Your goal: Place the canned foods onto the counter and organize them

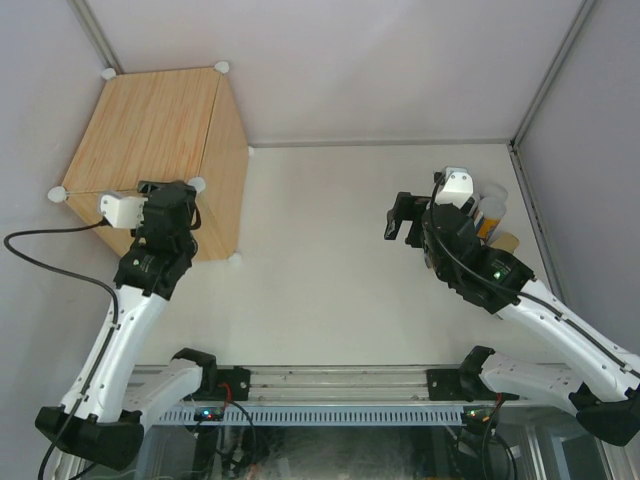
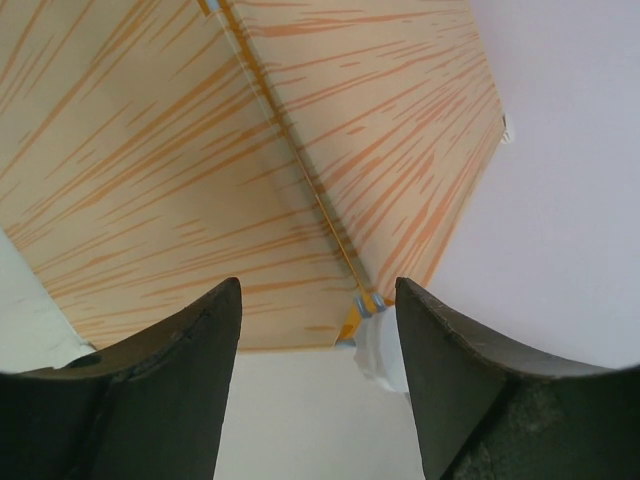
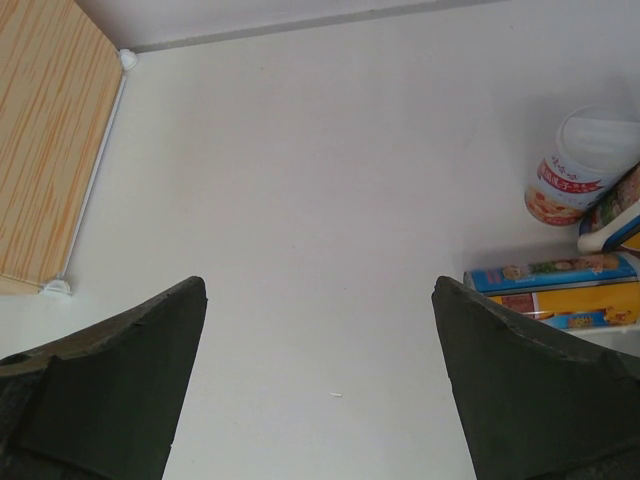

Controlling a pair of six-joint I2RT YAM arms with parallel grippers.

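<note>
The wooden box [image 1: 150,125] stands at the back left; my left gripper [image 1: 165,195] is over its front edge, open with nothing between the fingers, its wrist view filled by the box's wood panels [image 2: 150,200]. My right gripper [image 1: 405,210] hangs open at the right, beside the canned foods [image 1: 490,215], which it partly hides from above. In the right wrist view a white-lidded can [image 3: 565,190] stands behind several blue and yellow packs [image 3: 560,275] lying side by side.
The counter [image 1: 320,260] is clear between the box and the goods. Walls border it at back and sides; a metal rail [image 1: 330,380] runs along the front.
</note>
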